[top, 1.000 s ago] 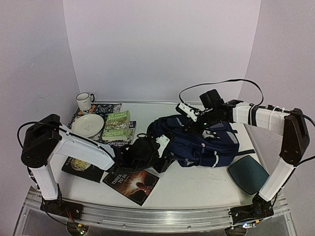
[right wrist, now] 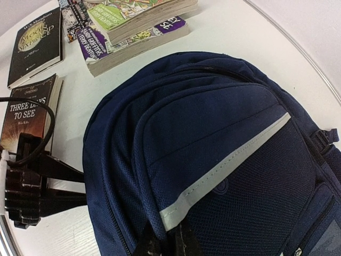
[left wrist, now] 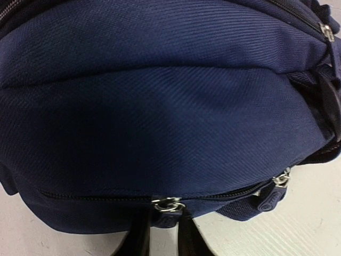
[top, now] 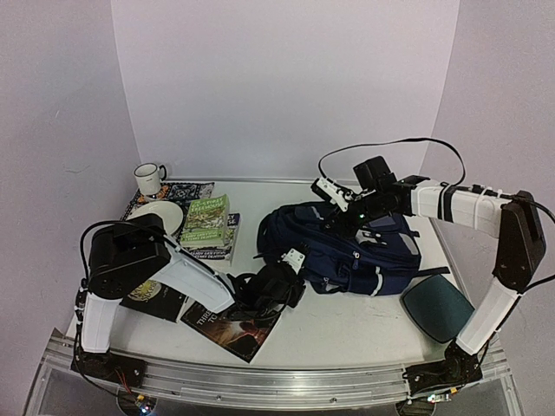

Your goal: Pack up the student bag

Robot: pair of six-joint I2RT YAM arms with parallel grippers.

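Note:
The dark blue backpack [top: 303, 251] lies on its side at the table's centre right. My left gripper [top: 299, 276] is at its front left edge. In the left wrist view, a zipper pull [left wrist: 168, 217] hangs just above and between the blurred left fingertips. The right wrist view shows those left fingers [right wrist: 61, 200] parted beside the bag, so this gripper is open. My right gripper is down against the bag's upper side, by the grey strip [right wrist: 229, 168]. Whether its fingers pinch fabric there, I cannot tell.
Stacked books [top: 205, 221], a white plate [top: 160, 212] and a white mug [top: 149, 179] stand at the back left. Two dark books, one the "Three Days to See" book [top: 230, 334], lie at front left under the left arm. A dark flat case [top: 436, 308] lies front right.
The left arm has shifted right and its gripper has swung along the bag's front left edge, slightly to the right. The right arm and the bag look almost unmoved.

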